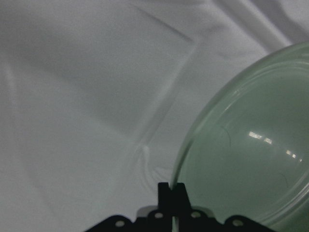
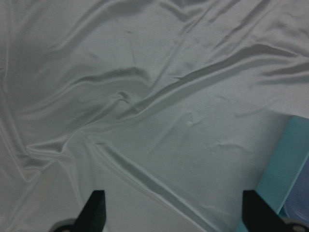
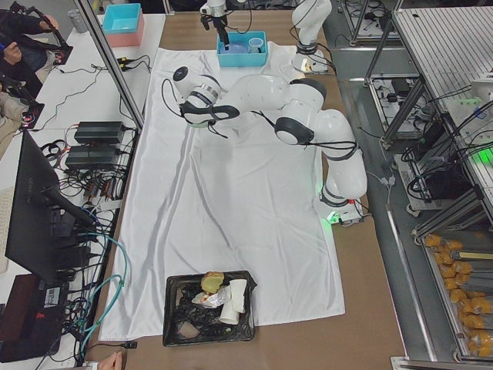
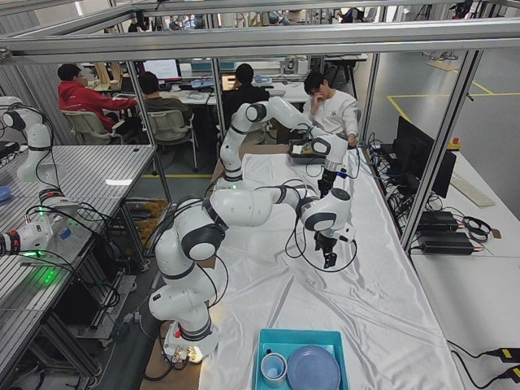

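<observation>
In the left wrist view, my left gripper is shut on the rim of a pale green plate (image 1: 241, 140), held over the white cloth. The arm largely hides that plate in the camera left view. My right gripper stands open with nothing between its fingers, above the cloth beside a blue bin (image 2: 282, 164). That bin (image 4: 267, 341) holds a blue plate (image 4: 313, 370) and a cup (image 4: 274, 370), seen in the camera right view.
A black tray (image 3: 171, 308) of crumpled waste and white items lies at the other end of the cloth (image 3: 231, 262). The middle of the cloth is mostly clear. A monitor (image 3: 31, 223) and cables line one side.
</observation>
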